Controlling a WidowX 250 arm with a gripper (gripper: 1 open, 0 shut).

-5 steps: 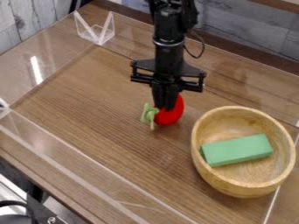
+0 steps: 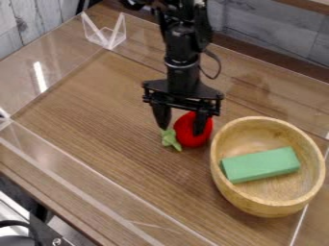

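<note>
My black gripper (image 2: 182,115) hangs in the middle of the camera view, open, its fingers pointing down on either side of a red round object (image 2: 193,132) with a green leafy part (image 2: 170,139) at its lower left. The red object lies on the wooden table (image 2: 90,135), left of a pale wooden bowl (image 2: 264,199). The right finger partly covers it; I cannot tell whether it touches.
The bowl at the lower right holds a green rectangular block (image 2: 259,165). A clear plastic item stands at the top left near the table's edge. The left of the table is otherwise clear.
The gripper's fingers now show spread around the red object, where earlier the gripper's body covered its top. The red object shows more fully.
</note>
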